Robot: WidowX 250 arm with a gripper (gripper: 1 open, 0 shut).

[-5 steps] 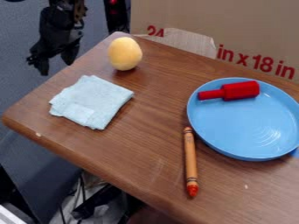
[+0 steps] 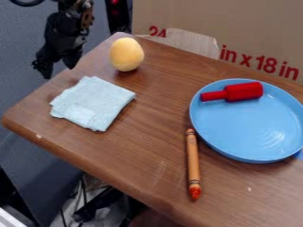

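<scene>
My black gripper (image 2: 57, 60) hangs at the upper left, just past the table's left edge and above the folded pale blue cloth (image 2: 90, 105); whether it is open or shut is unclear. A yellow rounded object (image 2: 127, 54) stands near the back edge. On the right, a red cylinder with a narrow handle (image 2: 243, 91) lies in a blue plate (image 2: 249, 137). An orange crayon (image 2: 193, 163) lies left of and in front of the plate.
A cardboard box (image 2: 225, 35) stands behind the wooden table (image 2: 130, 168). The middle and front left of the tabletop are clear.
The gripper has shifted very slightly at the upper left. The objects on the table have not moved.
</scene>
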